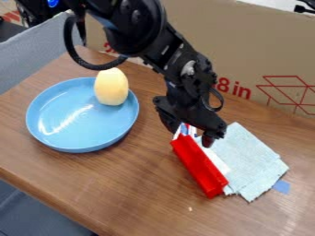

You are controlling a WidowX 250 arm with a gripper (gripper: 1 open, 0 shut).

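Observation:
My black gripper [194,131] reaches down from the top of the view, open, its tips just over the far end of a red and white box [204,171]. The box lies at a slant on the wooden table, partly on a pale grey-white cloth [255,162]. The gripper hides part of the box's far end; whether it touches the box I cannot tell.
A blue plate [68,120] sits at the left, with a pale yellow egg-shaped object [110,87] on its back edge. A cardboard box [264,60] stands along the back. The table's front [123,198] is clear.

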